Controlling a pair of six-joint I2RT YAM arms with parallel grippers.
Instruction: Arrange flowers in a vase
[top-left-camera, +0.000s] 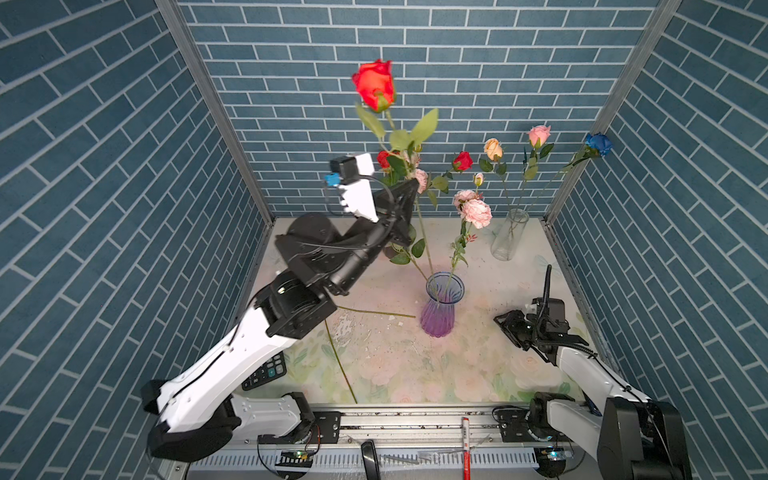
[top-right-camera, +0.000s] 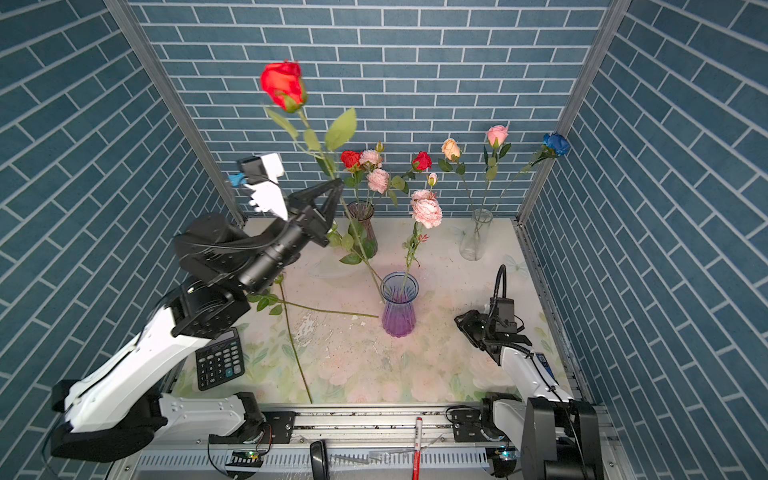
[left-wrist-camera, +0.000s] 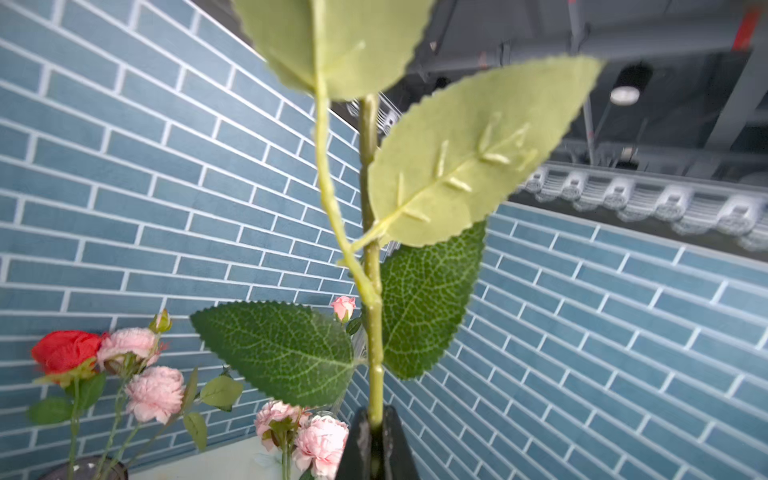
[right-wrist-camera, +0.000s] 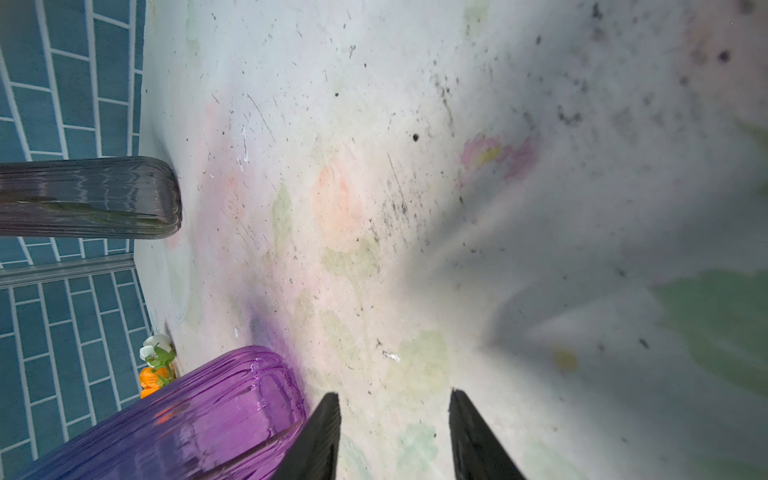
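My left gripper (top-left-camera: 409, 185) is raised high at centre left, shut on the stem (left-wrist-camera: 374, 336) of a red rose (top-left-camera: 373, 85), whose stem reaches down toward the mouth of the purple vase (top-left-camera: 438, 318); whether its end is inside I cannot tell. That vase holds pink flowers (top-left-camera: 477, 213). My right gripper is low over the table at the right, part open, with nothing between its fingers, the purple vase to its left in the right wrist view. Further stems (top-right-camera: 344, 312) lie loose on the table's left.
A dark vase (top-right-camera: 360, 212) and a clear glass vase (top-left-camera: 509, 240), both with flowers, stand at the back. A calculator (top-right-camera: 220, 360) lies at the front left. The table's front middle (top-left-camera: 416, 372) is clear.
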